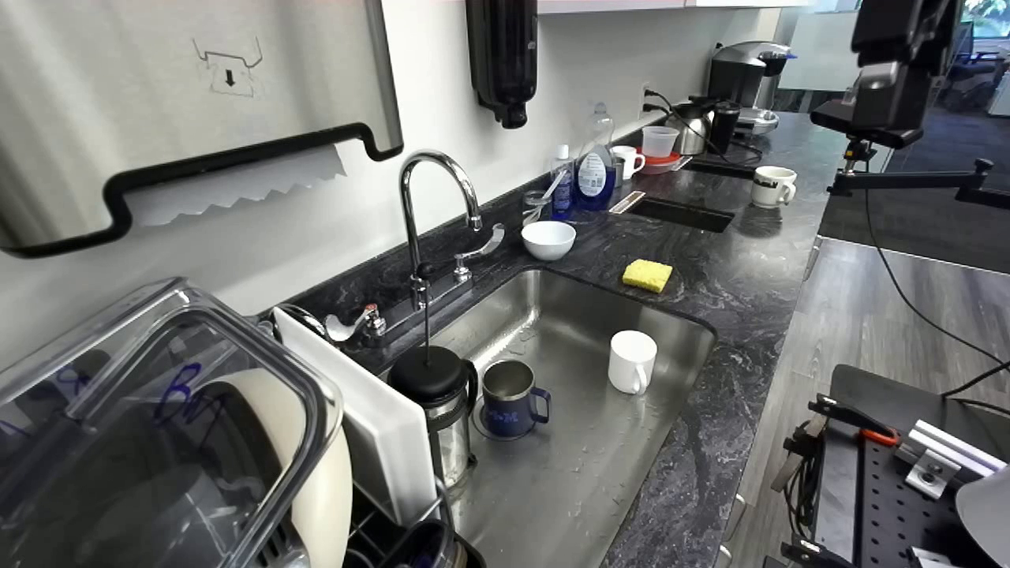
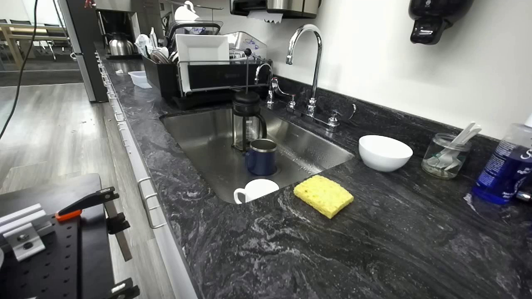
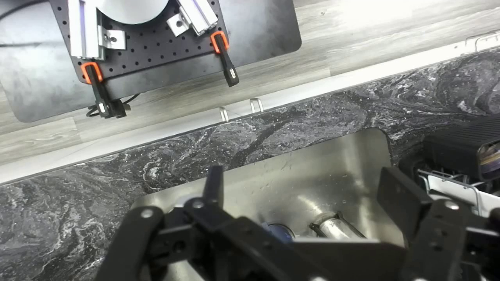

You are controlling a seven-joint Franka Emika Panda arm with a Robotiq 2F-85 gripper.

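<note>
In the wrist view my gripper is open above the sink, its two dark fingers wide apart and nothing between them. Exterior view 1 shows part of it at the top right. A white mug stands in the sink near one end, and a dark blue mug sits over the drain. Beside the blue mug is a French press with its plunger raised. A yellow sponge lies on the counter by the sink's rim. Near the faucet sits a white bowl. My gripper's body partly hides the mugs in the wrist view.
A faucet arches over the sink's wall side. The loaded dish rack stands at one end; soap bottles and a jar of utensils line the wall at the other. Bare counter surrounds the sponge.
</note>
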